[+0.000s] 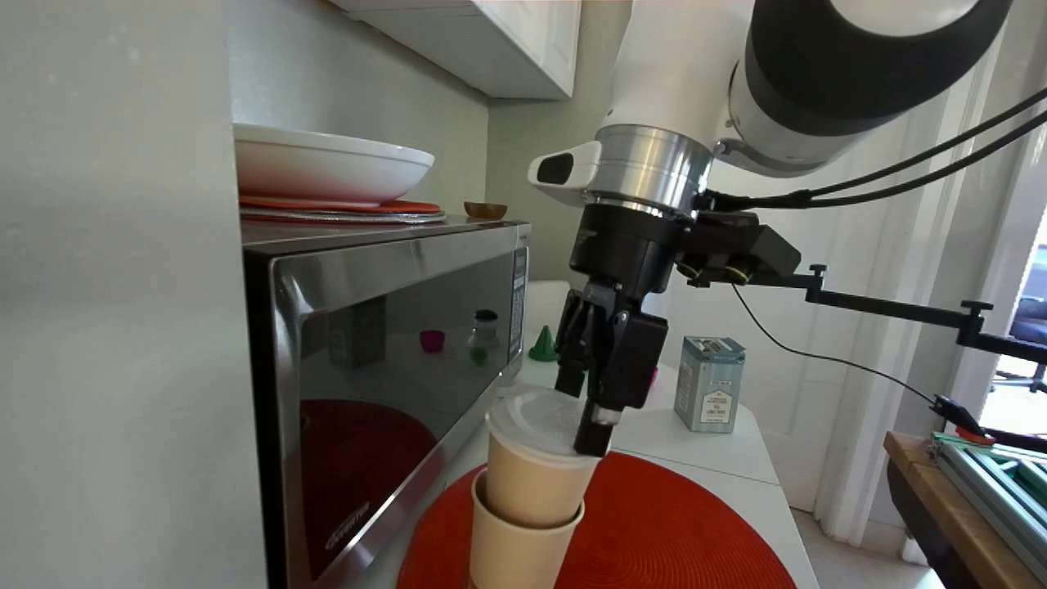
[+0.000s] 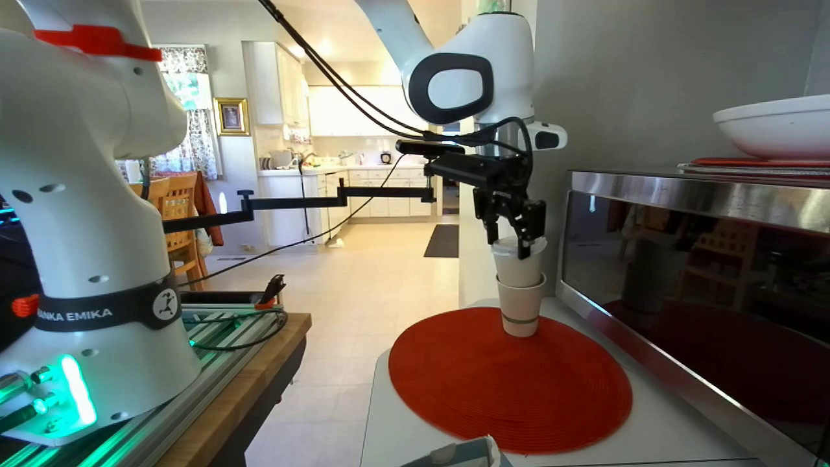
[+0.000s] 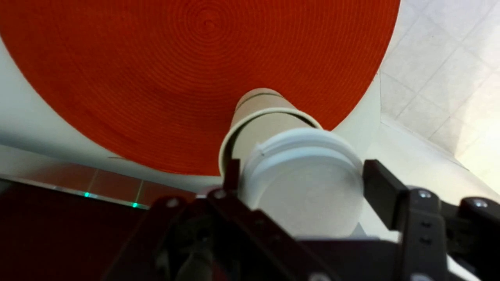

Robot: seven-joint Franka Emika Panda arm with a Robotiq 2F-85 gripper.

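A tan paper cup with a whitish translucent lid point(image 1: 540, 417) sits partly inside a second, open-topped tan cup point(image 1: 520, 550). Both lean slightly. My gripper is shut on the lidded cup, one finger on either side of its lid. In the second exterior view the lidded cup point(image 2: 518, 268) rises out of the lower cup point(image 2: 519, 307), which is over the round red mat point(image 2: 498, 397) near its far edge. The wrist view shows the lid point(image 3: 309, 192) between the fingers and the lower cup's rim point(image 3: 225, 145) below it. The lidded cup's base is hidden inside the lower cup.
The microwave point(image 1: 393, 343) stands close beside the cups, with a white bowl point(image 1: 324, 167) on top. A teal box point(image 1: 708, 383) and a green cone point(image 1: 542, 345) are farther back on the white table. Most of the red mat is clear.
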